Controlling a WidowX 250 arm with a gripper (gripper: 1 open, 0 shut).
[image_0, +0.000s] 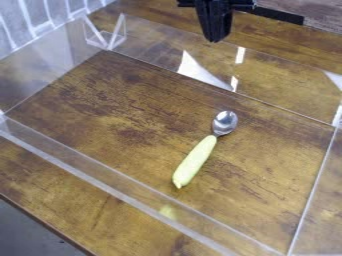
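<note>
A spoon (197, 158) with a pale yellow-green handle and a silver bowl lies on the wooden surface inside a clear-walled enclosure, right of centre. My black gripper (214, 36) hangs at the top of the view, well above and behind the spoon. It looks shut, and nothing shows between its fingers; its upper part is cut off by the frame.
Clear plastic walls (120, 188) surround the wooden floor (94, 100). A white railing shows at the top left, and grey ground at the bottom left. The enclosure floor around the spoon is bare.
</note>
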